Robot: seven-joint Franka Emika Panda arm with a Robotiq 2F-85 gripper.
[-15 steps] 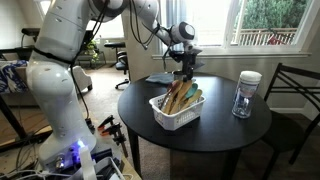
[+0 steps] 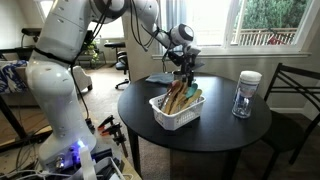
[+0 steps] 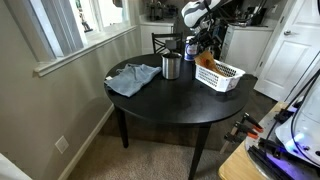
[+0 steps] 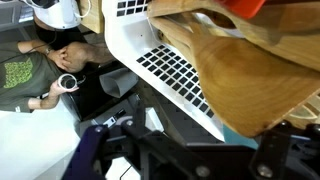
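Note:
A white slotted basket on the dark table holds several wooden utensils and a teal one. Above its far side is my gripper, pointing down. In the wrist view, a large wooden spoon head fills the space ahead of the fingers, with the basket wall behind it. The fingers are apart, and no hold on the spoon shows. Exterior view 2 has the basket at the table's right end, in front of the arm.
A tall white canister stands at the table's right side. A grey cloth and a metal pot occupy the other end. Bare tabletop lies between. A person sits beyond the basket.

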